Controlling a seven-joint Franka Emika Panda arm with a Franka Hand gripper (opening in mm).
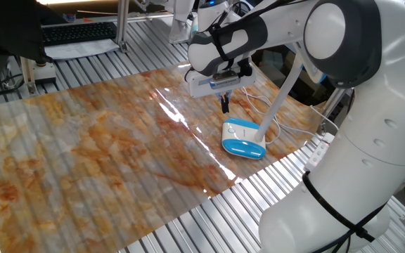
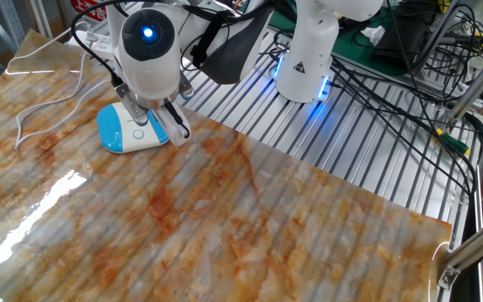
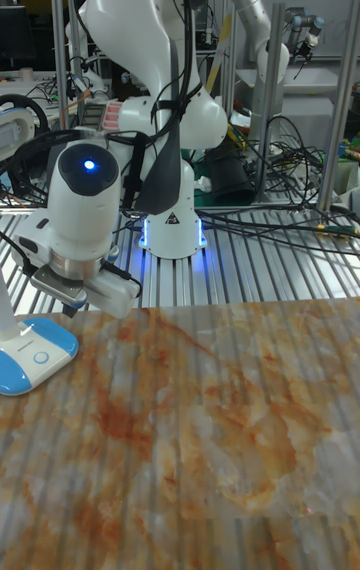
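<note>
A white and blue desk lamp stands at the right end of the marbled sheet, its base (image 1: 243,140) flat on the surface and its pale stem (image 1: 275,105) leaning up to the right in exterior view 1. The same lamp base (image 2: 120,128) shows partly behind the hand in exterior view 2, and at the left edge in exterior view 3 (image 3: 40,355). My gripper (image 1: 224,108) points down just above and behind the base, apart from it as far as I can see. Its dark fingers look close together, with nothing visible between them. The other views mostly hide the fingertips.
White cables (image 1: 276,126) lie behind the lamp. Most of the marbled sheet (image 1: 83,161) is bare. A keyboard (image 1: 79,33) lies beyond it on the slatted metal table (image 1: 150,46). Black cables (image 2: 392,109) crowd the area beside the robot's base.
</note>
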